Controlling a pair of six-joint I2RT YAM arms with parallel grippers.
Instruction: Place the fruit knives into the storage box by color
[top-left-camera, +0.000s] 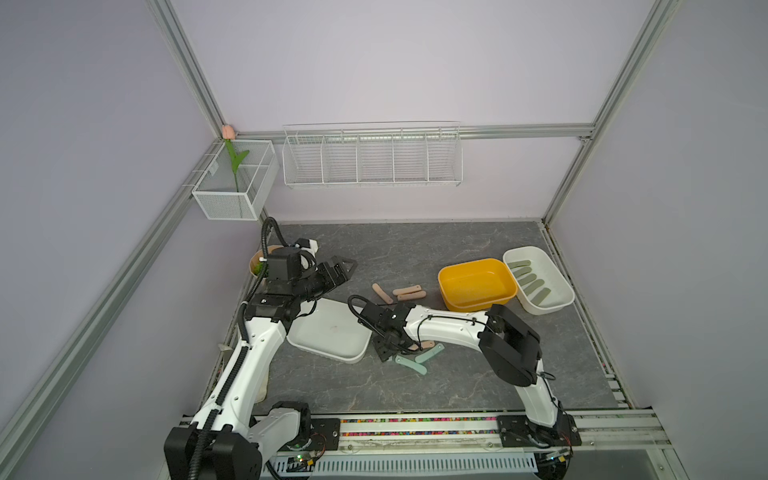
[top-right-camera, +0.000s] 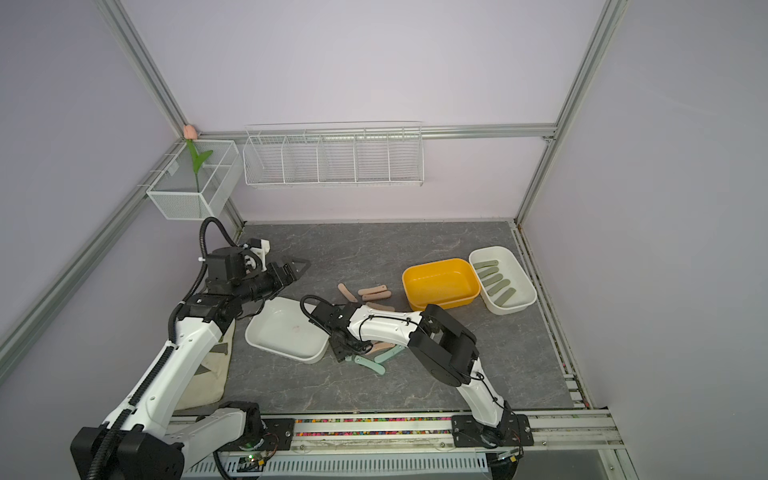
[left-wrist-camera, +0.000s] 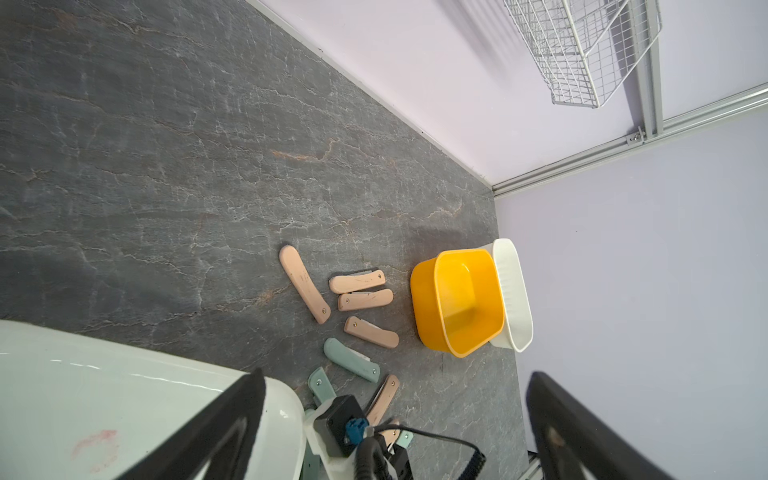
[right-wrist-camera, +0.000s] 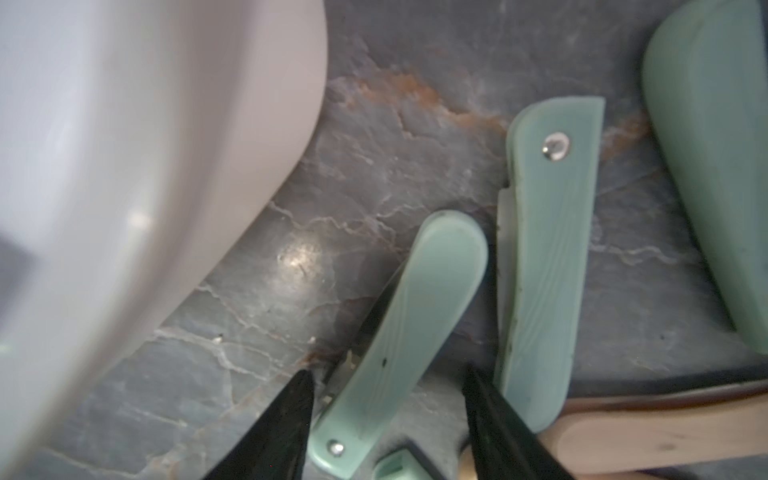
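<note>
My right gripper is open low over the table, its fingers on either side of a green folding knife lying there. A second green knife lies right beside it, and part of a third green knife shows at the right. Pinkish-tan knives lie scattered behind; one tan knife is near the right finger. Grey-green knives rest in the white box at the far right. The yellow box is empty. My left gripper hangs open above the table with nothing between its fingers.
The empty white box stands left of the knives, close to my right gripper. The right arm crosses over the knife group and hides some of it. Free table lies behind; a wire rack hangs on the back wall.
</note>
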